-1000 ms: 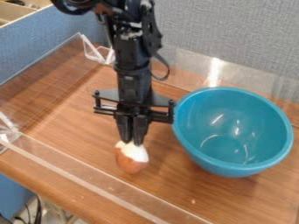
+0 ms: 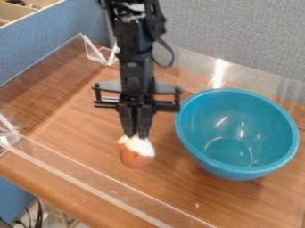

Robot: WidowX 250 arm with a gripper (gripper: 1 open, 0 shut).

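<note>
My black gripper (image 2: 136, 131) points straight down over a round white-and-orange object (image 2: 137, 153) on the wooden table. The fingertips are at the top of this object; whether they are closed on it is hard to tell. A blue bowl (image 2: 237, 134) sits to the right of the gripper, apart from the object, and looks empty.
The wooden table (image 2: 66, 116) is clear to the left. Clear low edging runs along the front and back, with white brackets (image 2: 100, 52) at the left. Blue padded panels (image 2: 30, 53) and a grey wall (image 2: 238, 36) border the space.
The arm has shifted very slightly; the gripper stays over the white-and-orange object, which has moved up slightly with it.
</note>
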